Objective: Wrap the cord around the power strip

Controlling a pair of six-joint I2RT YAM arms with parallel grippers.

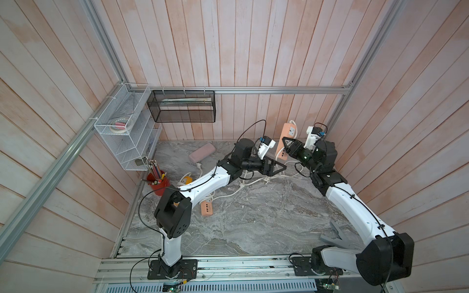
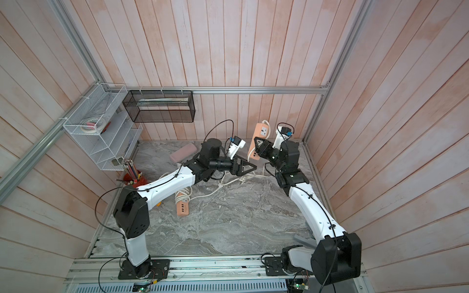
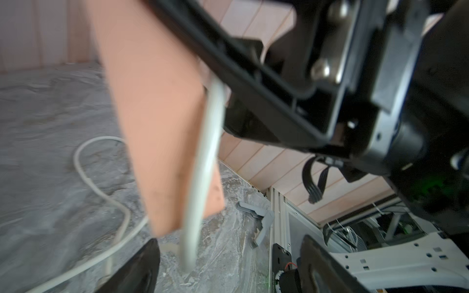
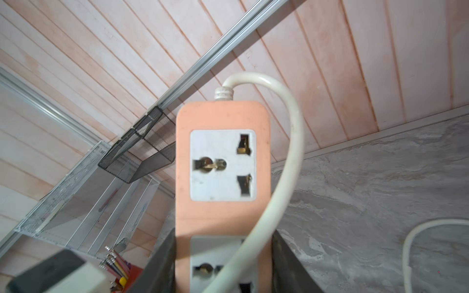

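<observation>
An orange power strip [image 4: 222,117] with white sockets stands tilted upright in the air, my right gripper shut around it. Its white cord [image 4: 294,134] leaves the top end, bends over and crosses the strip's front face downward. From there the cord [image 3: 207,156] hangs beside the strip, and more of it trails over the table. Close to the strip's lower end is my left gripper [image 1: 277,169], open; in its wrist view, the cord hangs in the space between its blurred fingers, not visibly clamped.
A second orange strip [image 1: 206,209] with cord wound around it lies left of centre. Behind it are a pink block [image 1: 201,152] and a red cup [image 1: 157,185] of pens. A black mesh basket [image 1: 181,114] hangs on the rail. The table's front middle is clear.
</observation>
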